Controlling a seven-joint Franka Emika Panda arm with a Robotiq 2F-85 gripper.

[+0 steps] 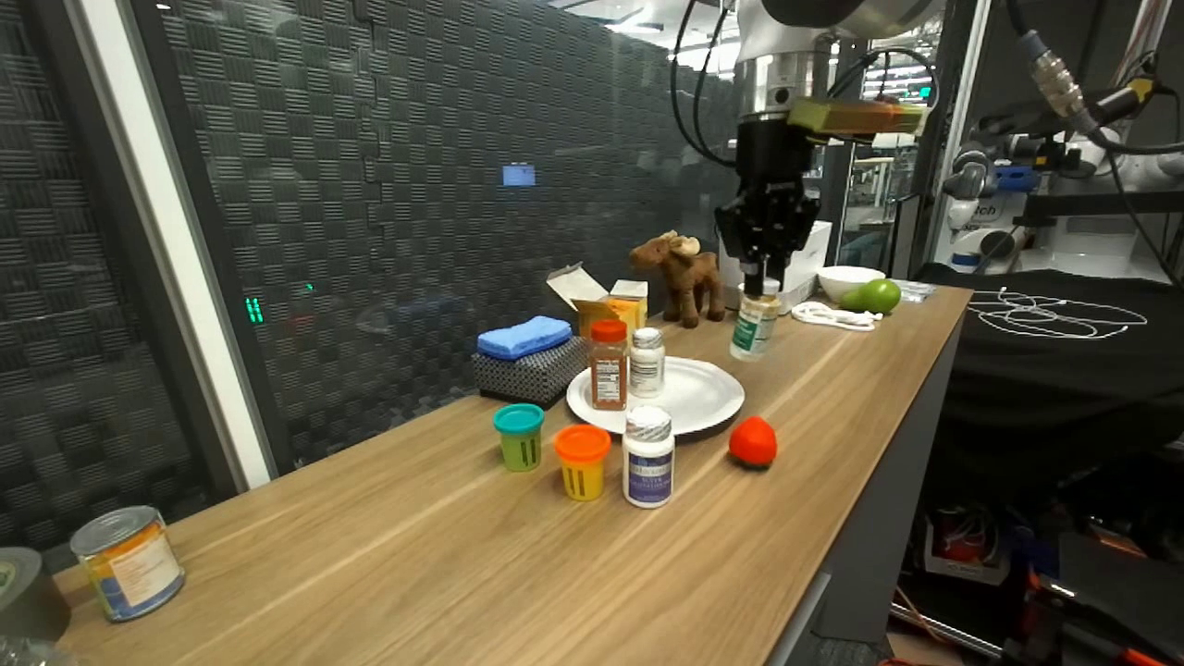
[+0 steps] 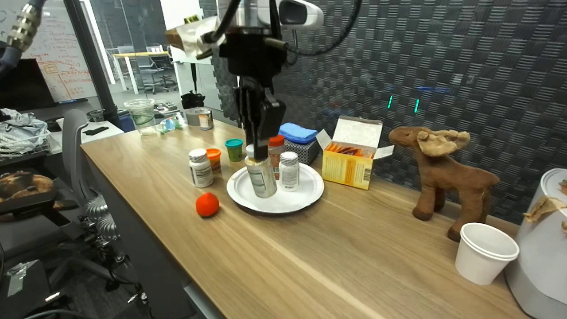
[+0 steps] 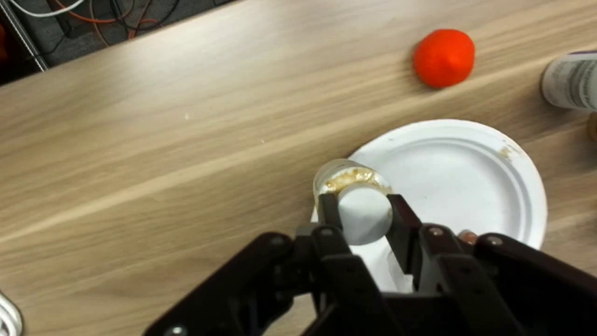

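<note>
My gripper is shut on the white cap of a clear bottle (image 1: 752, 329) with a green and white label. The bottle hangs slightly tilted above the table, by the near edge of the white plate (image 3: 447, 162) in the wrist view. Seen from exterior view 2, it overlaps the plate (image 2: 308, 199), and its base appears clear of the surface. On the plate stand a red-capped spice jar (image 1: 608, 366) and a small white bottle (image 1: 647, 364); my fingers hide most of these in the wrist view.
A red ball-like object (image 1: 754, 442), a white pill bottle (image 1: 648, 461) and two tubs, orange-lidded (image 1: 583, 462) and teal-lidded (image 1: 519, 437), stand before the plate. Behind are a yellow box (image 2: 348, 165), a toy moose (image 2: 449, 173) and a paper cup (image 2: 484, 254).
</note>
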